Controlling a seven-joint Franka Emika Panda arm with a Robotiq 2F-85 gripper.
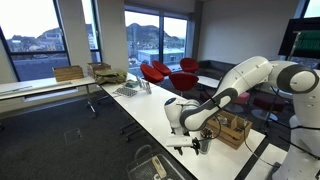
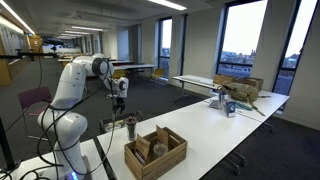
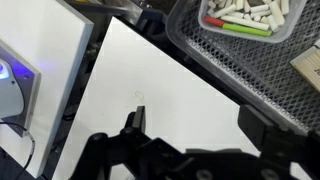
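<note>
In the wrist view my gripper stands open, its dark fingers wide apart with only white table between them. Exterior view 1 has the gripper above the white table, by the cup and wooden box. A tray lies at the upper right of the wrist view. In it sits a clear container of white chalk-like sticks, with a red-and-green stick lying among them. A pale wooden block shows at the tray's right.
A wooden box with dividers stands on the table, a dark cup holding pens close by. In exterior view 1 the arm partly covers that box. Farther along the table are small boxes and a bag. Bare table lies beneath the gripper.
</note>
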